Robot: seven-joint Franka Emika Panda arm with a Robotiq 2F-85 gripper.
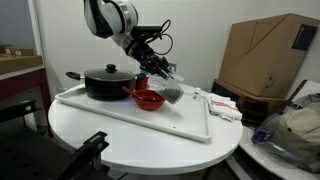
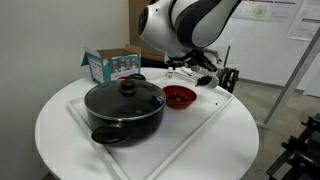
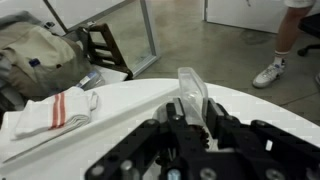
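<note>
My gripper (image 1: 164,72) is shut on a pale, see-through object (image 3: 190,92), whose exact kind I cannot tell. In exterior view 1 a greyish lower part (image 1: 173,94) hangs tilted beneath the fingers, above or just beside the right side of a red bowl (image 1: 149,101). The second exterior view shows the bowl (image 2: 179,97) on the white tray (image 2: 200,122), with the gripper beyond it. Beside the bowl stands a black lidded pot (image 1: 108,82). The arm hides part of the held object.
A folded white towel with red stripes (image 3: 56,113) lies near the table's edge. Several small items, including a colourful box (image 2: 112,63), stand behind the pot. Bare tray and tabletop (image 1: 140,146) lie in front of the bowl.
</note>
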